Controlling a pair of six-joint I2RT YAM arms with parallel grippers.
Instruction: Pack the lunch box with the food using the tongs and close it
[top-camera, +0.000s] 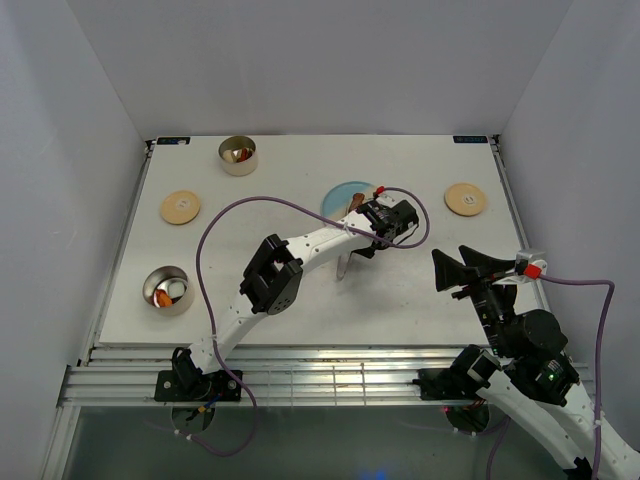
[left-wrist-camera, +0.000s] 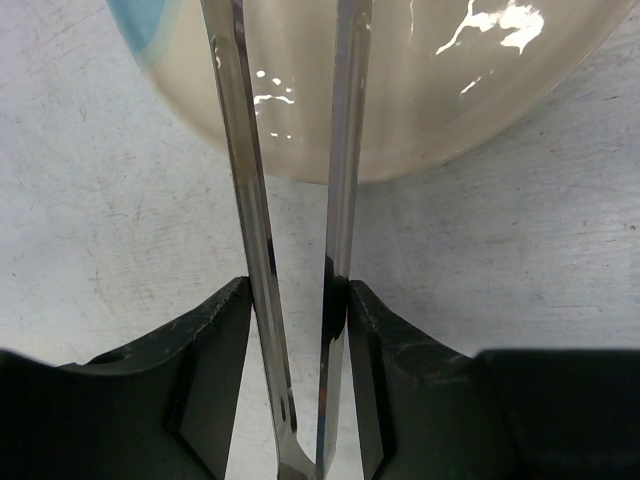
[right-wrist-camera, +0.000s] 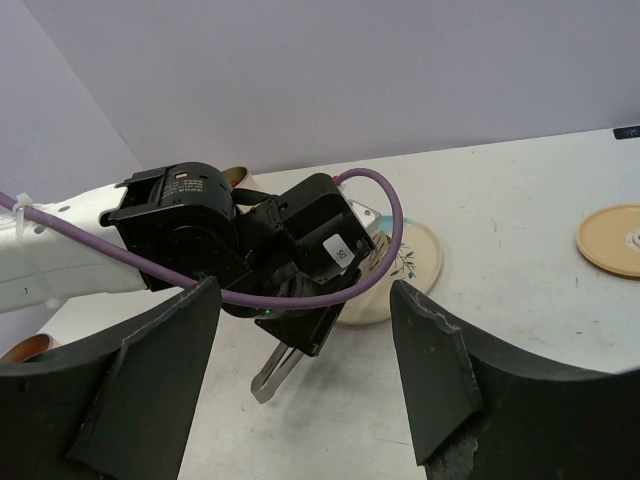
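Note:
Metal tongs (left-wrist-camera: 345, 170) run between the fingers of my left gripper, which is open, one tong arm close beside each fingertip. Their bent end (right-wrist-camera: 270, 378) sticks out below the left arm in the right wrist view. Beneath the tongs' far ends lies a beige and blue plate (left-wrist-camera: 440, 120), with a brown item (top-camera: 357, 200) over it that I cannot name; the left arm hides part of the plate from above. At the right front, my right gripper is open, its fingers wide apart and nothing between them.
One round container (top-camera: 222, 158) with food stands at the back left, another (top-camera: 152, 295) at the front left. Flat round lids rest at left (top-camera: 181, 207) and right (top-camera: 465, 199). The table's right front is clear.

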